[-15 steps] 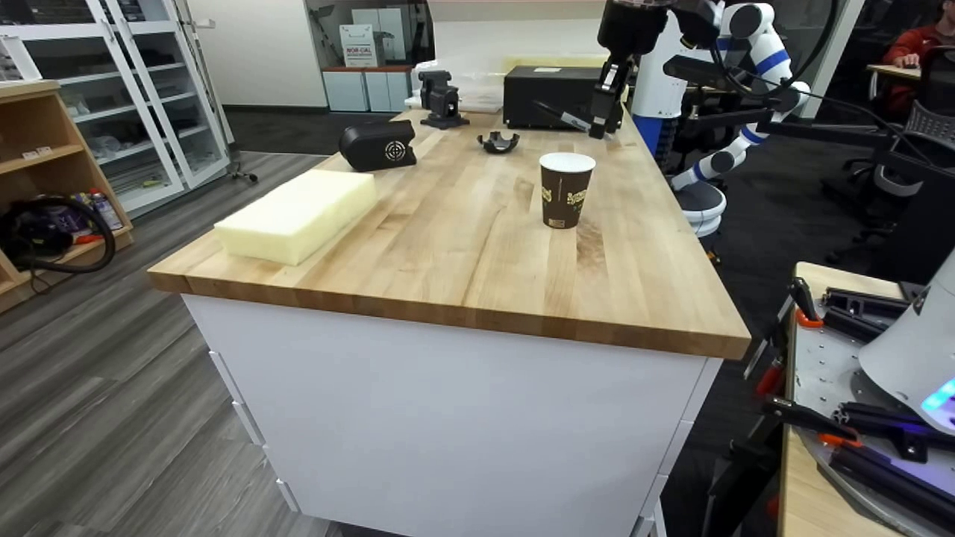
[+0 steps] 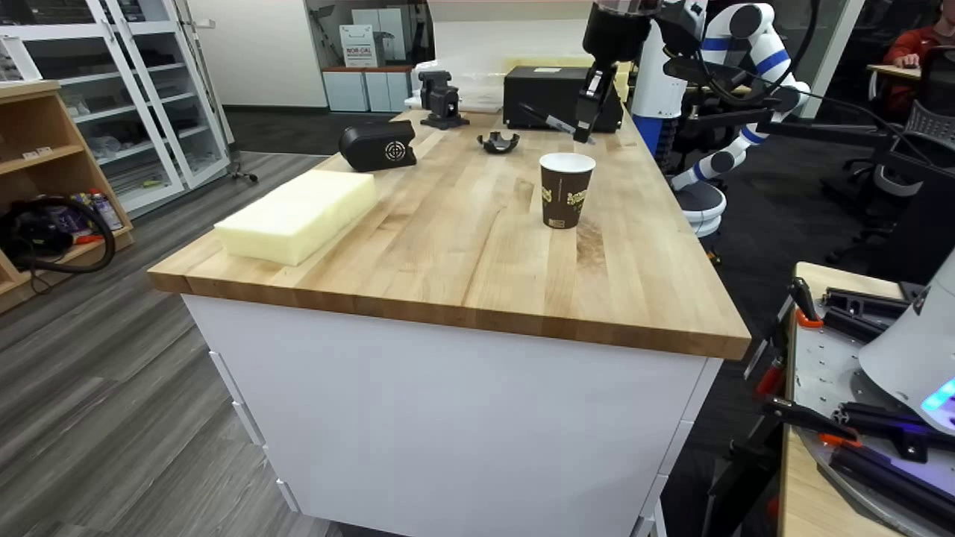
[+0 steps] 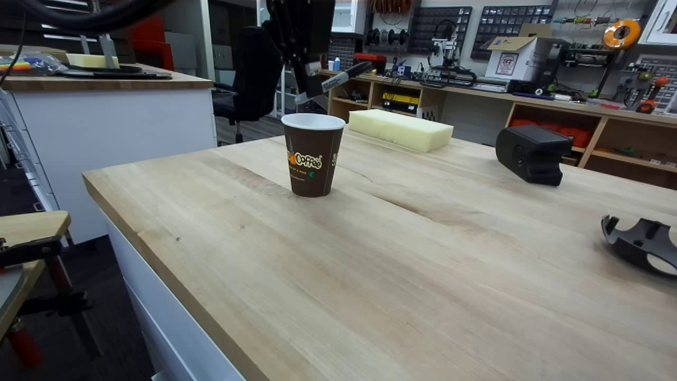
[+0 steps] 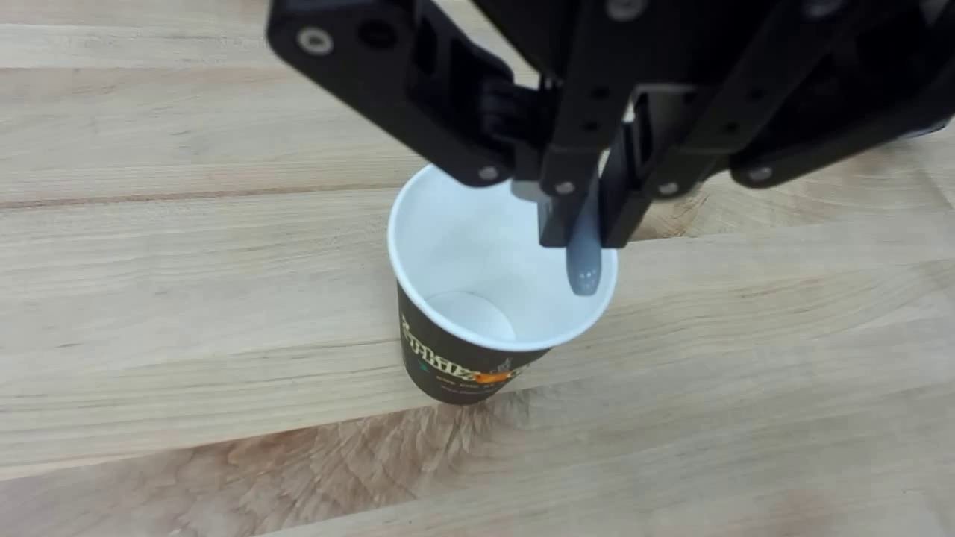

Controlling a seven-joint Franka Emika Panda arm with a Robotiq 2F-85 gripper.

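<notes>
A brown paper coffee cup (image 2: 565, 202) with a white rim stands upright on the wooden tabletop (image 2: 430, 259); its printed side (image 3: 312, 160) faces exterior view 2. My gripper (image 2: 583, 136) is shut on a grey-tipped marker (image 3: 346, 76), held aslant above the tabletop. In the wrist view, the rounded grey end of the marker (image 4: 584, 267) pokes out between the fingers and overlaps the far-right part of the cup's opening (image 4: 483, 259). The white inside and bottom that show hold nothing. Whether marker and rim touch cannot be told.
A pale yellow foam block (image 2: 298, 215) lies on the table's left side. Behind it are a black rounded device (image 2: 377, 146), a black curved bracket (image 2: 498, 142) and a large black box (image 2: 559, 97). Bare wood surrounds the cup.
In exterior view 1 my gripper and the marker have shifted a little to the left, nearer to above the cup. The cup and other table objects have stayed put.
</notes>
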